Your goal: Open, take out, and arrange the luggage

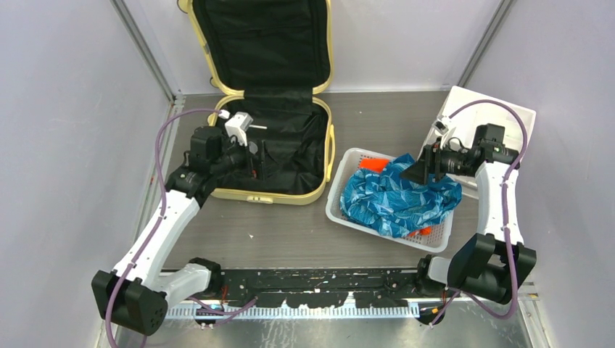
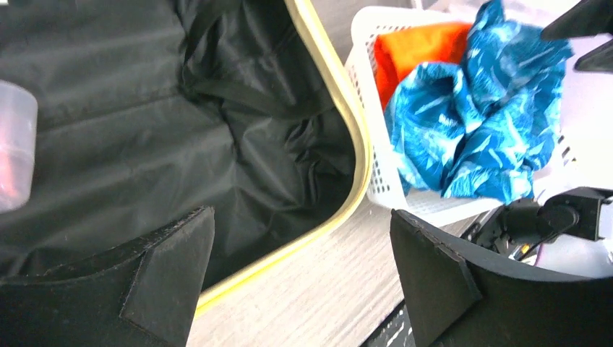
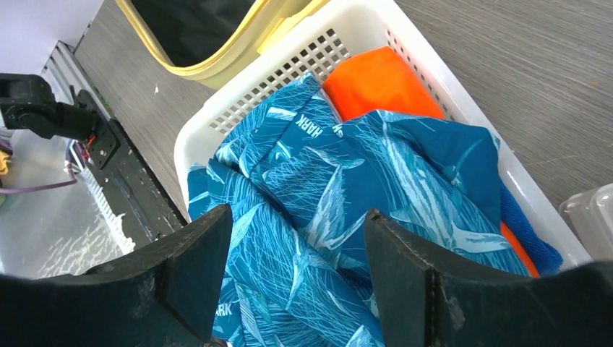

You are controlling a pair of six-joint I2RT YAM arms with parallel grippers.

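Note:
The yellow suitcase point(image 1: 327, 145) lies open with its black lining bare on the right; a translucent container point(image 2: 14, 144) sits at its left side. My left gripper is open above it, empty. In a white basket point(image 1: 335, 203) lie a crumpled blue patterned cloth point(image 1: 388, 203) and an orange item point(image 3: 376, 79) under and behind it. My right gripper hangs over the blue cloth, its fingers apart; nothing is seen held between them.
A white bin point(image 1: 511, 112) stands at the back right behind the right arm. The table point(image 1: 283, 235) is clear in front of the suitcase and between it and the back wall at right.

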